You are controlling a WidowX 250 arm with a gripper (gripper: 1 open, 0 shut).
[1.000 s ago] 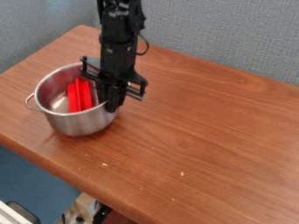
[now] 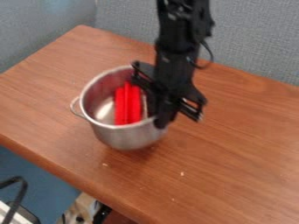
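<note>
A steel pot [image 2: 119, 133] with a wire side handle stands near the left front of the wooden table, holding red objects [image 2: 128, 105] upright or leaning inside. The black gripper [image 2: 176, 105] is at the pot's right side, its lower parts over or against the rim. Whether it is open or shut, or grips the rim, is hidden by its dark body.
The wooden table [image 2: 239, 166] is clear to the right and behind. Its left edge drops to a blue floor with cables at lower left. Grey panels stand along the back.
The gripper and pot have moved right and toward the viewer, after shifting right earlier too. The gripper stays at the pot's right side, now lower in view.
</note>
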